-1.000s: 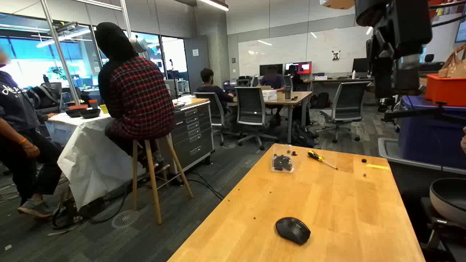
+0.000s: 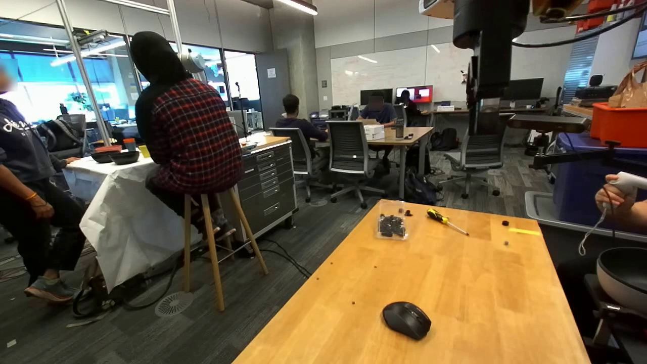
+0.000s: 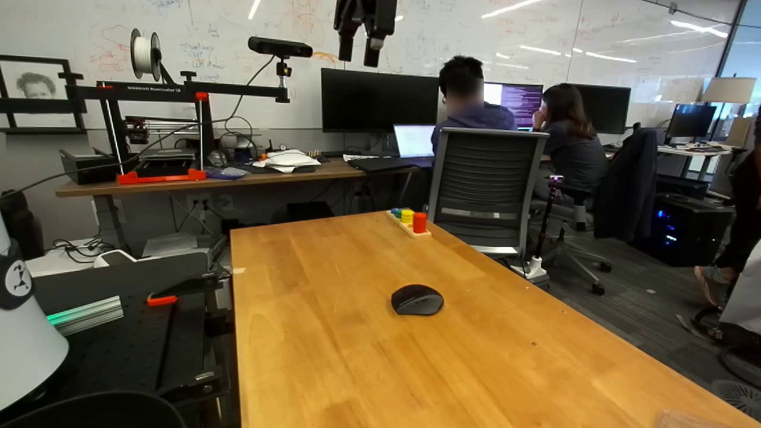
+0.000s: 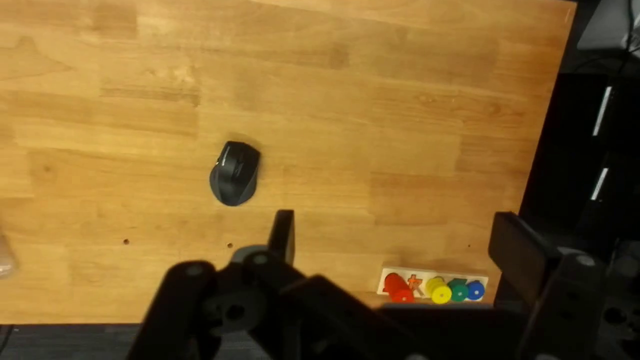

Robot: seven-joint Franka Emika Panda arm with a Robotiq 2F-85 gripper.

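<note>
A black computer mouse [image 4: 235, 174] lies on the wooden table [image 4: 360, 120], left of centre in the wrist view. It also appears near the front of the table in exterior view 1, as a dark mouse [image 2: 407, 320]. My gripper is open, its two fingers wide apart with nothing between them. High above the tabletop, the gripper [image 3: 360, 53] shows at the top of exterior view 2, well clear of the mouse [image 3: 417, 299]. In the wrist view the mouse sits outside the fingers, beyond the left finger.
A wooden toy board with coloured pegs [image 4: 432, 285] rests at one table edge. At the table's other end are a clear box of small dark parts [image 2: 392, 227], a yellow-black screwdriver [image 2: 447, 221] and a yellow strip [image 2: 524, 231]. Bare wood surrounds the mouse.
My arm and gripper have moved left in exterior view 1 and turned. A hand holding a white controller has come into view at the right. The mouse has stayed put.
</note>
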